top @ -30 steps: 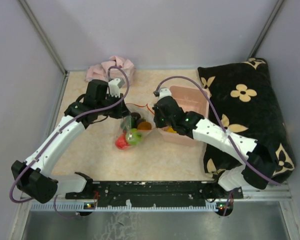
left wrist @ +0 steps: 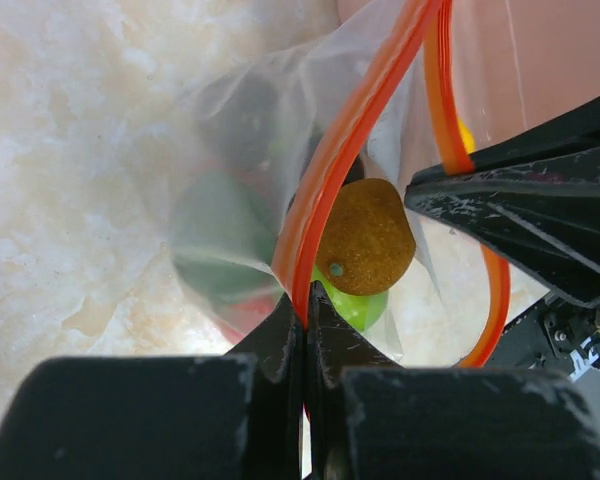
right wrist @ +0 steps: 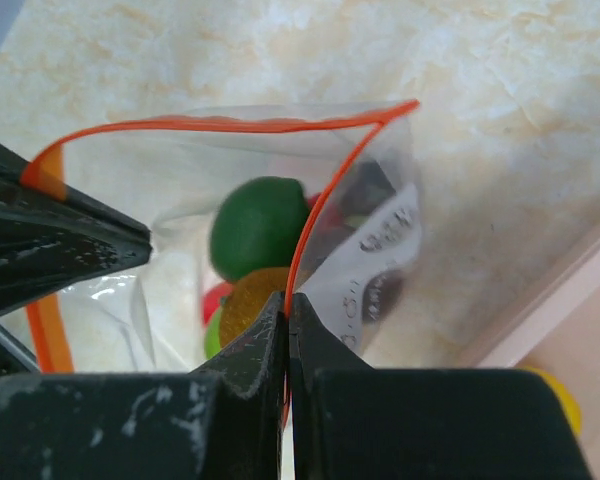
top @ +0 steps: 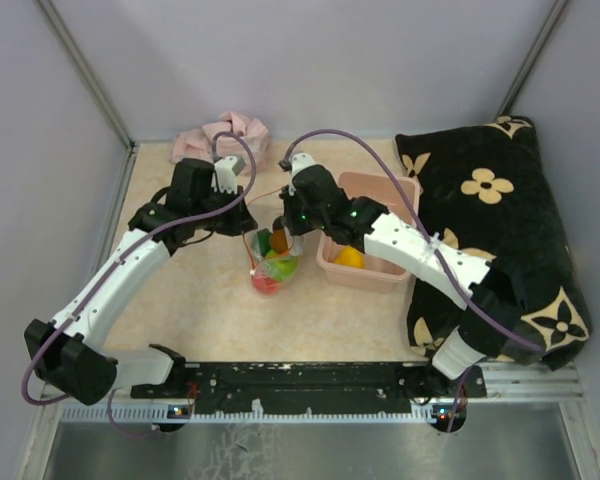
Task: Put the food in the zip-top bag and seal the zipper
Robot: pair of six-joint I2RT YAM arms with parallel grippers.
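The clear zip bag with orange rim [left wrist: 345,130] hangs between my grippers, holding an orange-brown potato-like item [left wrist: 365,235], a dark green item [right wrist: 258,225], a light green one [top: 280,265] and red ones [top: 265,284]. My left gripper is shut on one side of the bag's orange rim. My right gripper is shut on the rim's other side, close to the left one at the top of the bag. The bag's opening shows between them.
A pink bin [top: 365,280] with a yellow item [top: 348,257] stands right of the bag. A pink cloth [top: 195,140] lies at the back left, a black patterned cushion [top: 460,210] at the right. The front-left table is clear.
My right gripper has moved left, toward my left one, drawing the bag's sides closer. The bag and its contents have swung and shifted. The left arm is nearly still.
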